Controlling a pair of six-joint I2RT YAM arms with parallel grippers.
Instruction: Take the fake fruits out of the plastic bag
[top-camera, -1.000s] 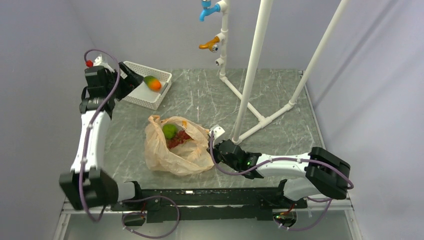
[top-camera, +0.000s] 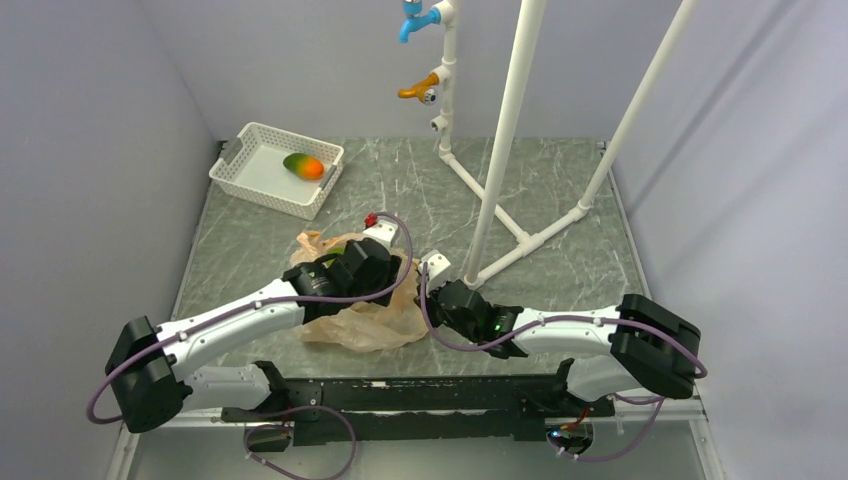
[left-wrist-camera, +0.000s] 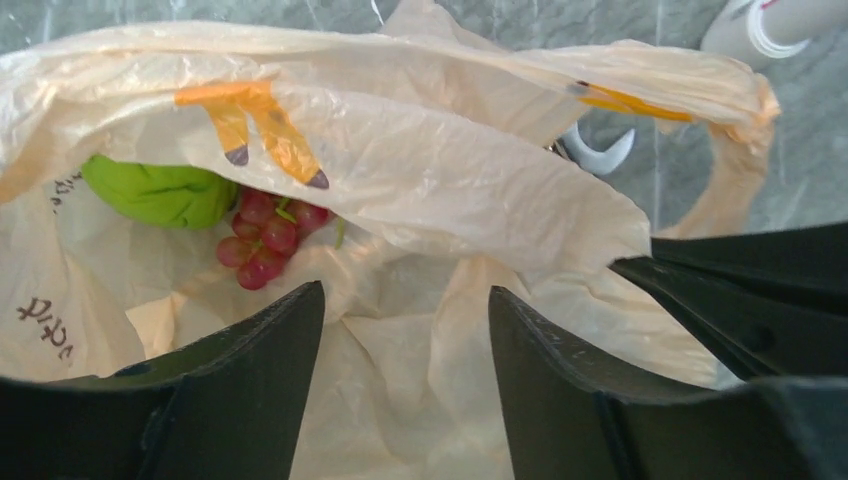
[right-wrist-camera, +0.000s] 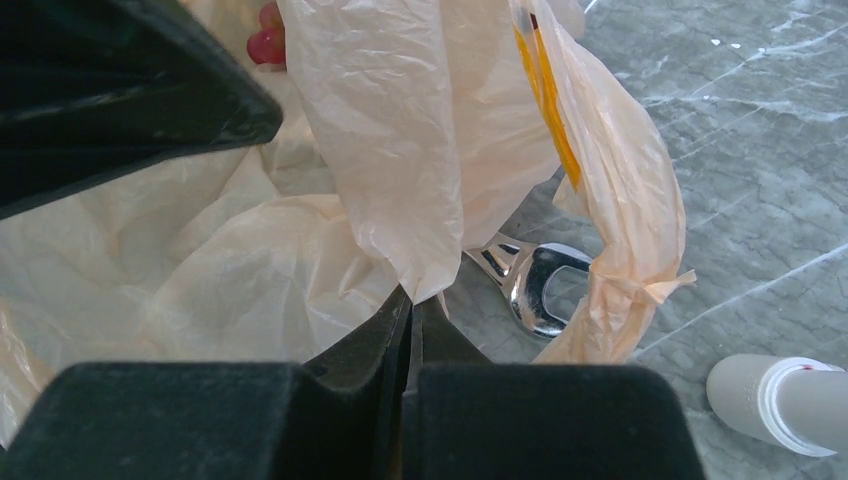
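The thin peach-coloured plastic bag (top-camera: 370, 325) lies with its mouth spread. Inside it, the left wrist view shows a green fruit (left-wrist-camera: 160, 192) and red grapes (left-wrist-camera: 268, 240), both partly covered by a fold of the bag. My left gripper hangs over the bag's opening with its fingers apart and only bag behind the gap; the grapes are off to its left side. My right gripper is shut at the bag's right edge, the film pinched at its tips. A mango (top-camera: 303, 166) lies in the white basket (top-camera: 262, 197).
Behind the bag's right handle, a metal wrench-like tool (right-wrist-camera: 540, 285) rests on the table. A white pipe frame (top-camera: 530, 243) stands right of the bag, close to my right gripper. The grey table between basket and pipes is clear.
My left arm has swung from beside the basket, right and toward the front, to over the bag, now covering much of the bag in the top view. The right arm has stayed put.
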